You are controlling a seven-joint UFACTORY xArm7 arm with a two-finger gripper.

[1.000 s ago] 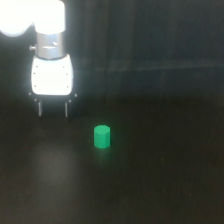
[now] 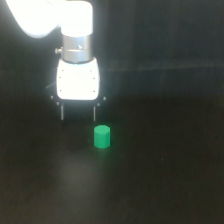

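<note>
A small green cylinder (image 2: 102,137) stands upright on the dark table, just below the middle of the view. My white gripper (image 2: 79,113) hangs above and a little to the left of it, pointing down. Its two thin fingers are spread wide apart, with nothing between them. The right finger (image 2: 95,112) comes down close to the cylinder's top in the picture, but I cannot tell how far apart they are in depth.
The dark tabletop (image 2: 160,180) is bare around the cylinder, with free room on every side. Behind it is a dark backdrop (image 2: 160,60) with faint folds. No other objects show.
My gripper has moved to the right, nearer the cylinder, and slightly lower in the picture. Its fingers remain apart. The green cylinder has stayed in place.
</note>
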